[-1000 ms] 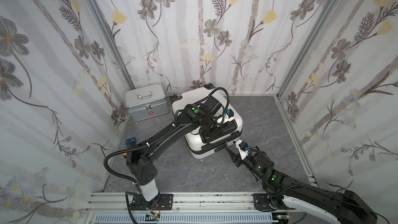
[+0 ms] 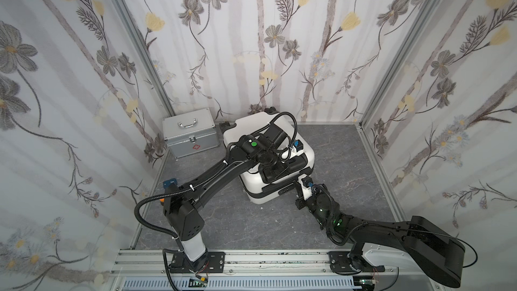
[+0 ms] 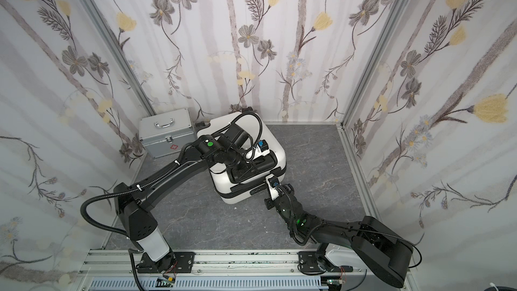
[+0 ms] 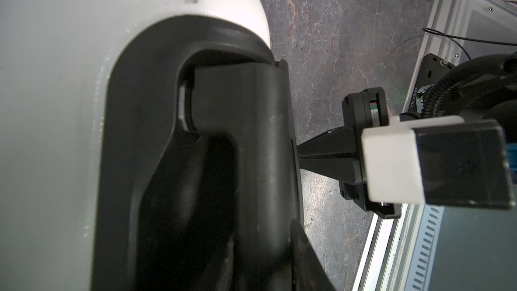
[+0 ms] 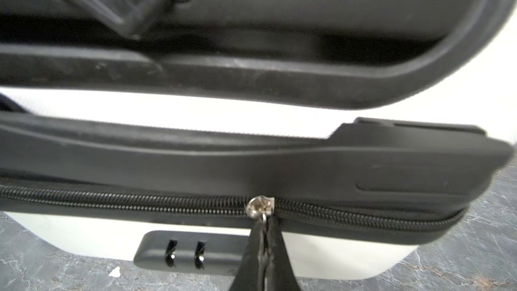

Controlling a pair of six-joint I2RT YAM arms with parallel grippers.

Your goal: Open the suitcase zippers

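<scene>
The white suitcase [image 2: 251, 125] lies flat on the floor, its black-trimmed side facing the arm bases. Along that side runs a black zipper [image 5: 134, 201], with a silver slider [image 5: 260, 207] to the right of the lock panel [image 5: 183, 253]. My right gripper is shut on the pull tab just below this slider; its fingers hide most of the tab. In the left wrist view, the right gripper's tips reach the suitcase side. My left gripper straddles the black handle [image 4: 258, 145], fingers [image 4: 309, 261] close on both sides, shut on it.
A silver metal case [image 2: 189, 132] stands left of the suitcase. Grey floor [image 2: 339, 151] is clear to the right. The left arm reaches across the suitcase top, and patterned walls enclose the area.
My right gripper has moved up to the suitcase side. The left arm has barely moved.
</scene>
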